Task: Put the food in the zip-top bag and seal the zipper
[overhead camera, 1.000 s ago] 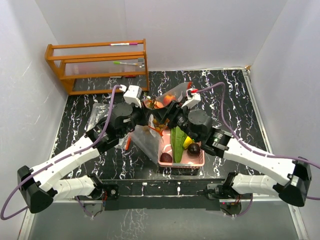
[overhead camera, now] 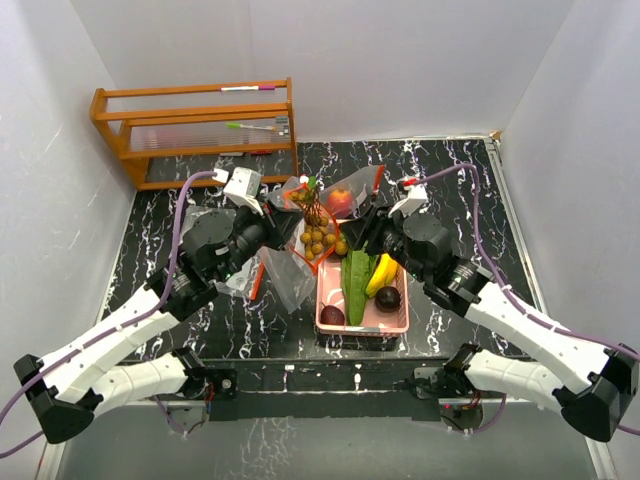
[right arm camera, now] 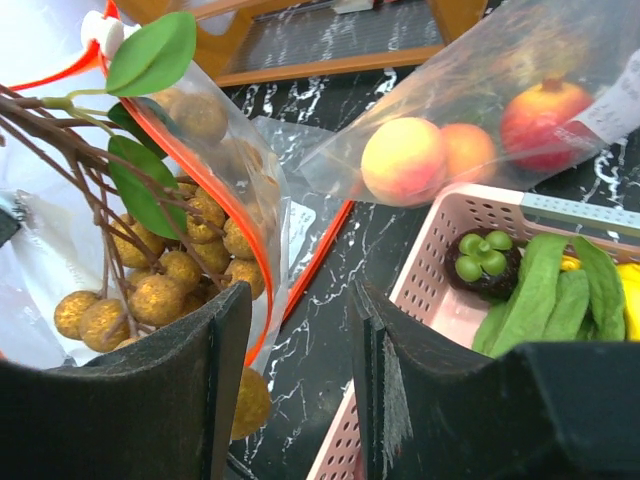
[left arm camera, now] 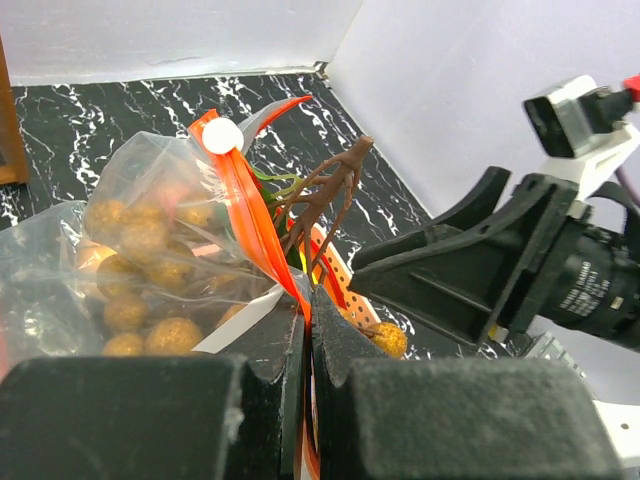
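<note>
My left gripper is shut on the orange-zippered edge of a clear bag (left arm camera: 150,240) holding several brown round fruits (right arm camera: 155,298) on twigs with leaves, some poking out at the opening. My right gripper is part open beside the opening, its fingers empty. A second bag (right arm camera: 470,80) with peaches (right arm camera: 400,160) and a red fruit lies behind. The pink basket (right arm camera: 420,270) holds green vegetables (right arm camera: 540,300), a mangosteen (right arm camera: 482,258), yellow bananas (overhead camera: 380,275) and dark round fruits.
A wooden rack (overhead camera: 200,113) stands at the back left. More flat bags (overhead camera: 240,285) lie left of the basket. The marble table (overhead camera: 460,200) is clear at the back right.
My left gripper has moved left with the bag, whose fruit now shows from above. My right gripper has drawn back to the right from beside it.
</note>
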